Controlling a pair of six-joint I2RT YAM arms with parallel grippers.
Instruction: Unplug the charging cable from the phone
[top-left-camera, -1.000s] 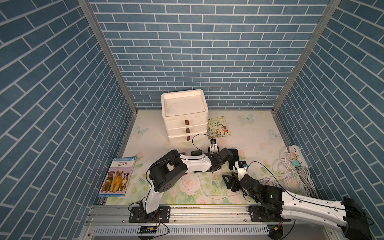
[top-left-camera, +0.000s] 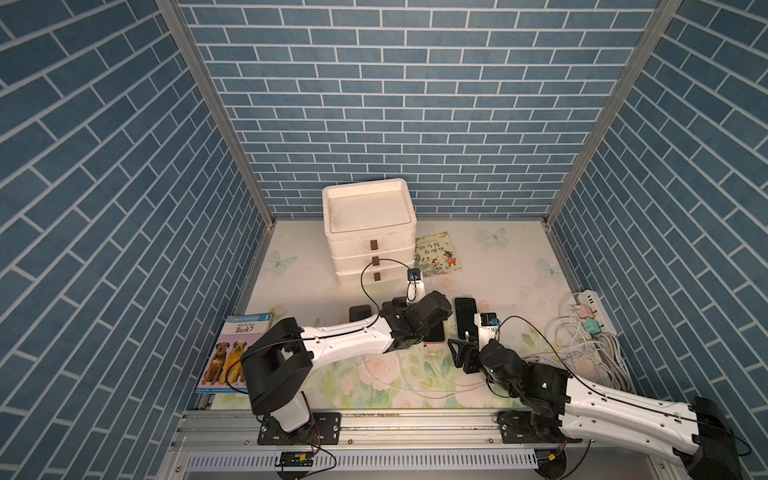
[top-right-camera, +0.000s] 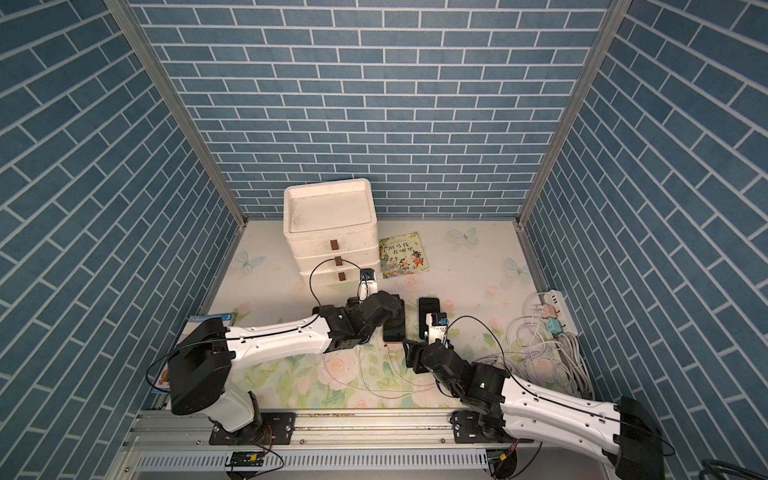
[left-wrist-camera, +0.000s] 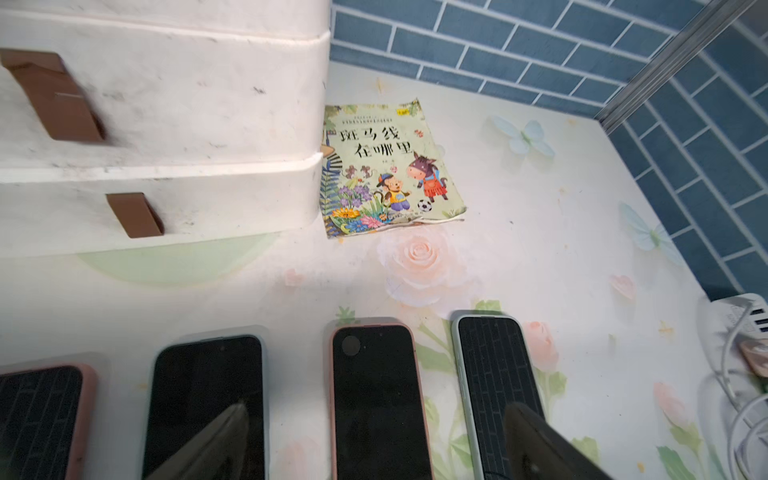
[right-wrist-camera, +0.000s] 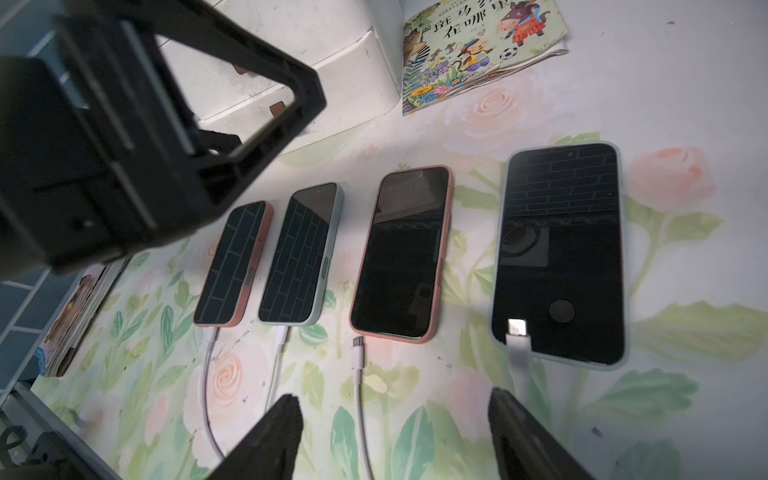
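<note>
Four phones lie in a row. In the right wrist view, cables lead into the pink phone and light-blue phone at left. The third phone's plug lies just below it, apart. At right, a white connector appears over the lower edge of the rightmost phone; whether it is plugged cannot be told. My right gripper is part open above the cables, nothing visible between its fingers. My left gripper is open above the phones, holding nothing.
A white drawer unit stands behind, beside a booklet. A power strip with coiled cables is at the right, a dog book at the left. The back right table is clear.
The left arm has shifted, its gripper up and slightly to the left and front. My right gripper moved slightly toward the back.
</note>
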